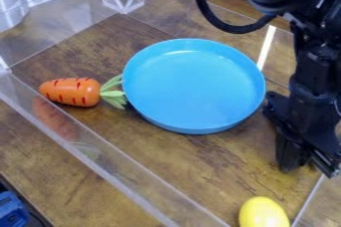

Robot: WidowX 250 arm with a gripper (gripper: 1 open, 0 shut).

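Note:
A blue plate [192,84] lies empty in the middle of the wooden surface. An orange toy carrot [70,92] with green leaves rests just left of it. A yellow egg-shaped object [262,213] sits at the bottom, toward the right. My black gripper [300,151] is low at the right, right of and below the plate, pointing down at the surface. It looks shut, with nothing visible between its fingers, though the dark tips are hard to make out.
Clear plastic walls border the area at the left, back and right. A blue object [10,211] is at the bottom left corner, outside the wall. The wood below the plate is clear.

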